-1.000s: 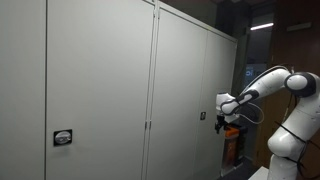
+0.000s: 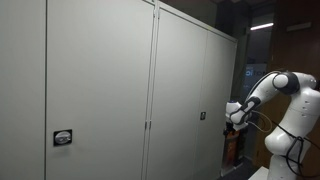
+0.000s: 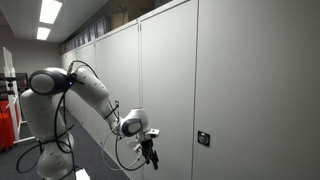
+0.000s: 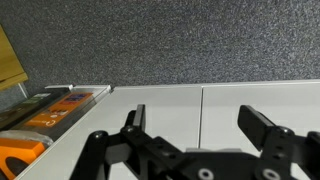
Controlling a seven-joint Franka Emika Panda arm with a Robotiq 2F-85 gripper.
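Observation:
Tall pale grey cabinet doors [image 2: 105,80] fill most of exterior view 1, and all the visible doors look shut. A recessed handle [image 2: 63,137] sits on the near door, and a smaller dark handle [image 2: 203,116] is on a farther one. My gripper [image 3: 151,157] hangs in front of the cabinet, pointing down, left of the handle [image 3: 203,138] in exterior view 2. In the wrist view the gripper is open, its two fingers well apart with no object visible between them. Below them are white panels [image 4: 165,100] with a narrow seam.
Dark grey carpet [image 4: 190,45] spans the top of the wrist view. Orange and black items [image 4: 45,120] lie at its left edge. Boxes [image 3: 118,18] stand on top of the cabinet. A red object [image 3: 6,120] is at the far left.
In exterior view 1 my arm has moved right, back toward its base and away from the dark handle. The cabinet doors have not moved.

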